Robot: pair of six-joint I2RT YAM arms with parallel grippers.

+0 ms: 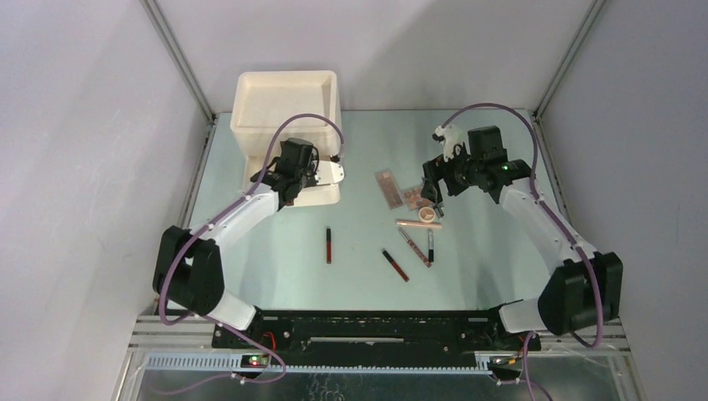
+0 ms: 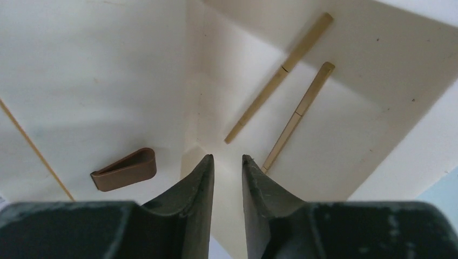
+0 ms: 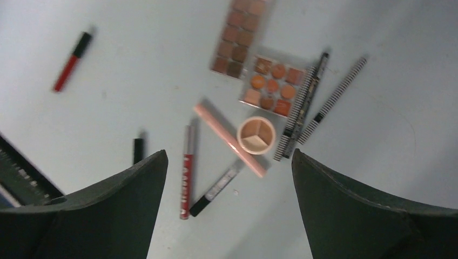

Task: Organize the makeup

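The white drawer unit [image 1: 284, 100] stands at the back left with its drawer [image 1: 313, 195] pulled out. Inside the drawer, two thin gold sticks lie side by side: one gold stick [image 2: 278, 75] and another gold stick [image 2: 298, 113]. My left gripper is over the drawer with its fingers a little apart, empty. On the table lie a long palette [image 3: 237, 38], a square palette [image 3: 273, 85], a round pot [image 3: 256, 135], a peach tube [image 3: 227, 132] and several pencils. My right gripper stands open above them, holding nothing.
A red-and-black pencil [image 1: 328, 246] lies alone in front of the drawer, and a dark pencil [image 1: 395, 265] further right. A brown pull tab [image 2: 127, 170] shows near the drawer in the left wrist view. The table's right side is clear.
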